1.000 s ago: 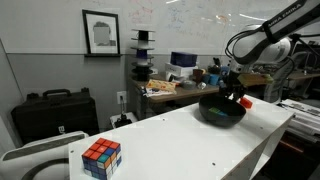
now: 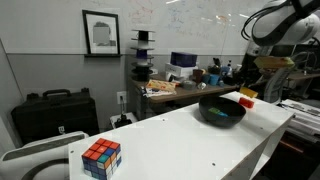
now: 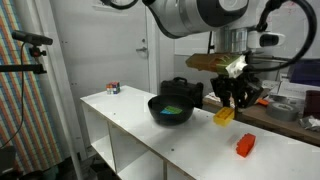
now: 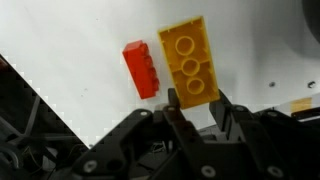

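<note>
An orange-yellow toy brick (image 4: 188, 62), its hollow underside with round tubes showing, is pinched at one end by my gripper. In exterior view 2 this orange brick (image 3: 224, 116) hangs tilted under the fingers, above the white table. A red brick (image 4: 141, 70) lies on the table beside it, apart from the fingers; exterior view 2 shows the red brick (image 3: 245, 145) nearer the front. The black bowl (image 2: 221, 113) stands close by and has blue and green pieces inside. Only a dark edge of the bowl (image 4: 312, 15) enters the wrist view.
A Rubik's cube (image 2: 102, 158) rests at the far end of the white table (image 2: 165, 145), with clear surface between it and the bowl. Behind stands a wooden bench (image 2: 172, 94) with boxes. A black case (image 2: 55, 115) is by the wall.
A second ago the gripper was near the bowl's right side. It was low over the table about a second ago, and now it is higher and farther right, carrying the orange brick.
</note>
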